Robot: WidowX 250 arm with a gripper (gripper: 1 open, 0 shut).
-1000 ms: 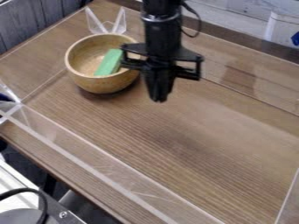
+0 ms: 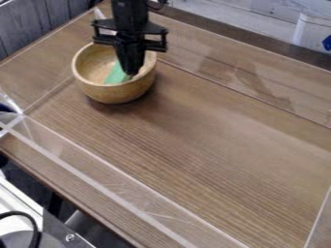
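Observation:
My black gripper [image 2: 131,52] is at the upper middle, over a round tan wooden bowl [image 2: 116,91] on the left of the table. Its lower tip is down inside the bowl's rim, at a green object [image 2: 116,74] lying in the bowl. The gripper looks shut; whether it touches the green object or has anything between its fingers is hard to tell, as the view is small and blurred.
The wooden table [image 2: 195,165] is bare across the middle, right and front. Clear plastic panels run along its left and right edges. A black cable and grey item lie off the lower left corner.
My gripper has moved left from above the middle of the table to over the bowl, now partly covering the green object. The bowl stays about where it was.

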